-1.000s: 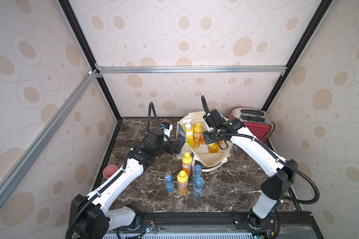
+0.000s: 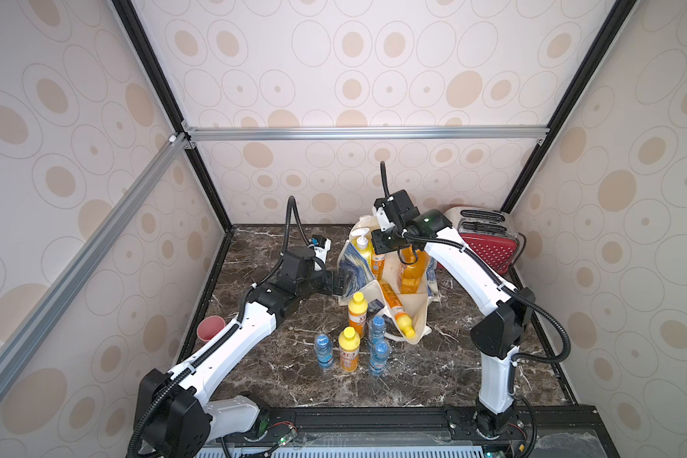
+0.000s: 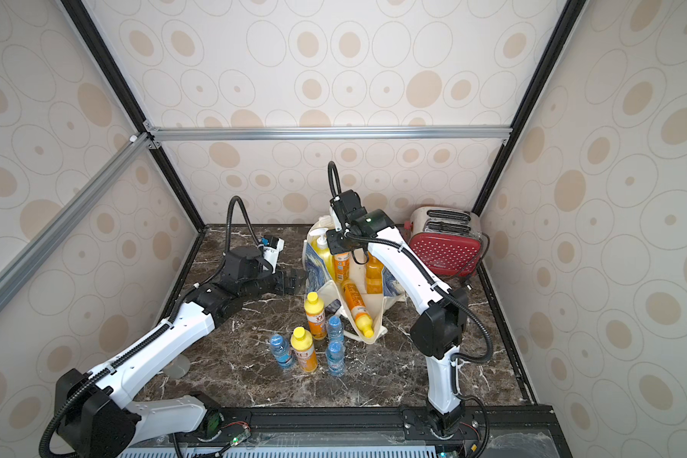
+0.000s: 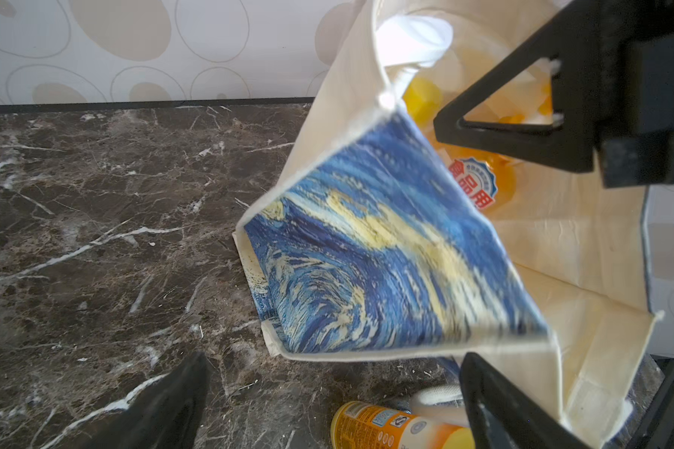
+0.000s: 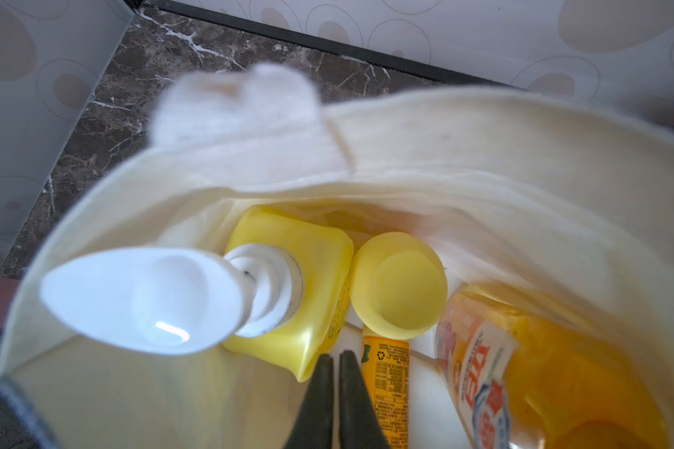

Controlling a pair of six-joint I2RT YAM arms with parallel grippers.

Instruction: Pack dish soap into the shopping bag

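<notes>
The cream shopping bag (image 2: 420, 329), with blue painted print, stands open at the back middle. Inside its left side is the yellow dish soap bottle (image 5: 325, 243) with a white pump (image 5: 149, 299). Beside that shows a yellow-capped orange bottle (image 5: 399, 284); another orange bottle (image 2: 397, 309) lies toward the bag's front edge, cap forward. A larger amber bottle (image 5: 576, 374) leans at the right. Over the bag's mouth, my right gripper is shut, nothing between its fingers. My left gripper (image 2: 337, 284) is open and empty by the bag's left side.
In front of the bag stand two orange bottles (image 2: 349, 351) and several small blue water bottles (image 2: 323, 351). A red toaster (image 2: 484, 248) is behind right. A pink cup (image 2: 210, 328) sits far left. The left rear counter is clear.
My right gripper has moved left and back over the bag. An orange bottle now lies toward the bag's front, and the bag's mouth has narrowed there. The left arm has barely moved.
</notes>
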